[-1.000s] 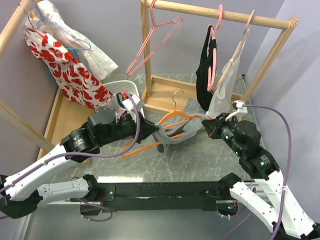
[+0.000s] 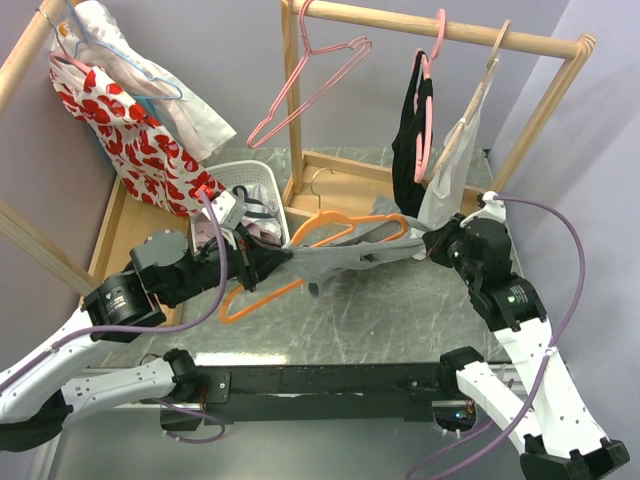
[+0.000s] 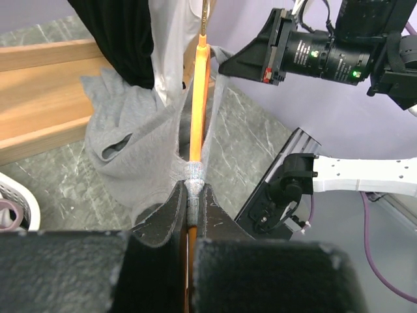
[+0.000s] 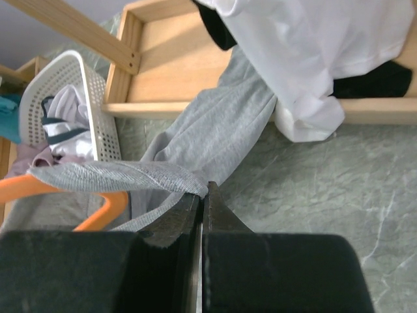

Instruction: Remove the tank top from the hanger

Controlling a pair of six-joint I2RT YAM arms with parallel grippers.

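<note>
The orange hanger (image 2: 262,302) is held slanted in mid-air with the grey tank top (image 2: 345,262) hanging around it. My left gripper is shut on the hanger, with grey cloth wrapped round the bar at its fingertips. A narrow grey strap runs taut across to my right gripper, which is shut on the strap's edge. In the right wrist view, the hanger's rounded end (image 4: 112,210) lies left of those fingers, apart from them, with the strap stretched over the orange arm. The body of the top droops between the grippers toward the rack.
Close behind the right gripper hang a white garment (image 2: 455,165) and a black one (image 2: 408,140). An empty pink hanger (image 2: 300,95) is on the rail. A white basket (image 2: 280,190) with clothes stands behind the left gripper. The front floor is clear.
My left gripper has moved left with the hanger, which has tilted, its hook swinging left. The right gripper has shifted slightly right. The grey cloth between them is stretched tighter.
</note>
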